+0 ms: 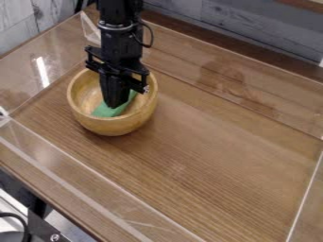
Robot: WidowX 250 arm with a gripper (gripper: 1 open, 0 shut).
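Observation:
A wooden bowl (98, 122) rests on the wooden table (221, 161) at the upper left. A green object (110, 109) lies inside it, partly hidden by my black gripper (116, 95), which reaches down into the bowl from above. The fingertips are dark and small in the view, so whether anything is between them is hard to see.
The table is clear to the right and in front of the bowl. A pale wall edge runs along the back, and a dark cable (13, 219) shows at the lower left corner.

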